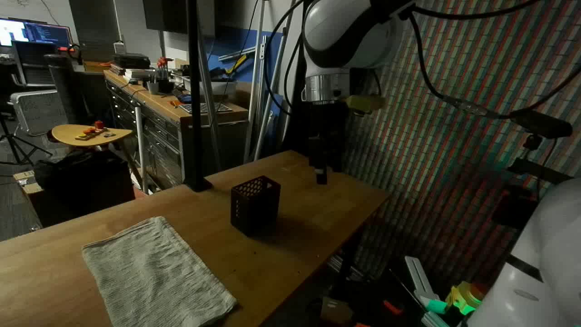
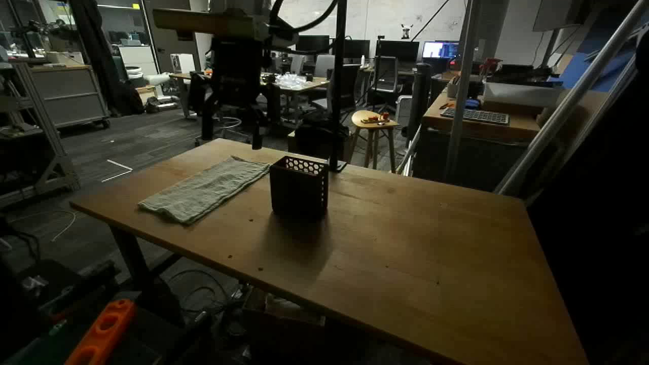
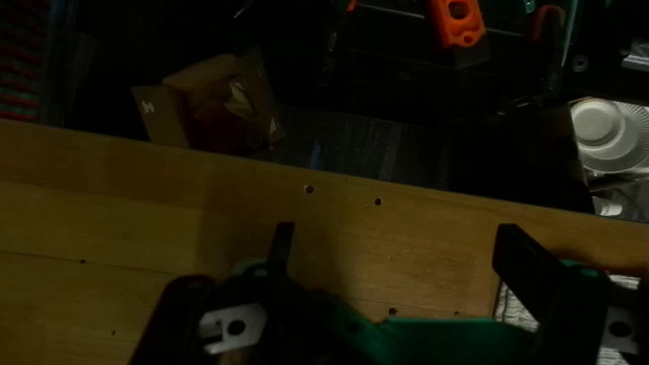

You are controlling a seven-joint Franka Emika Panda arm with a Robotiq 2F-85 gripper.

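Observation:
My gripper is open, its two dark fingers wide apart and only bare wood showing in the gap. In exterior view 1 the gripper (image 1: pixel 320 173) points straight down at the end of the arm; exterior view 2 also has the gripper (image 2: pixel 232 139) hanging in the air. A black holder with hexagonal holes (image 2: pixel 298 188) stands upright on the wooden table, apart from the fingers. Flat on the table lies a pale grey-green cloth (image 1: pixel 158 272), to one side of the holder. A bit of the cloth (image 3: pixel 515 309) shows behind the right finger in the wrist view.
The wooden table (image 2: pixel 426 261) is otherwise bare, with wide clear room to the right of the holder in exterior view 2. A black post (image 1: pixel 193 109) rises from the table's edge. Below the near edge sit an open cardboard box (image 3: pixel 164 115) and an orange tool (image 3: pixel 457 21).

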